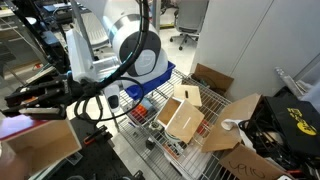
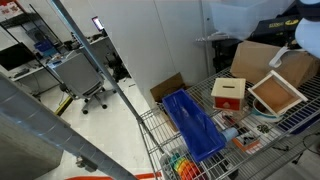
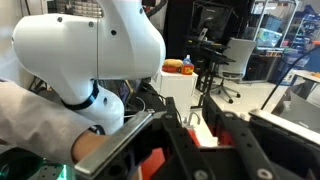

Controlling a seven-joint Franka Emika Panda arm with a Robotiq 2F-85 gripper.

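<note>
My gripper is at the far left of exterior view 1, out over the side of the wire rack. Close beneath it is a box with a tan inside and red on its edge. In the wrist view, my gripper shows its two dark fingers apart, with red and whitish surfaces behind and below them. The frames do not make clear whether the fingers touch the box. My gripper is not visible in exterior view 2.
On the wire rack stand a blue bin, a small wooden box and an open-framed wooden box. Cardboard boxes and a black bag crowd the right side. An office chair stands beyond the rack.
</note>
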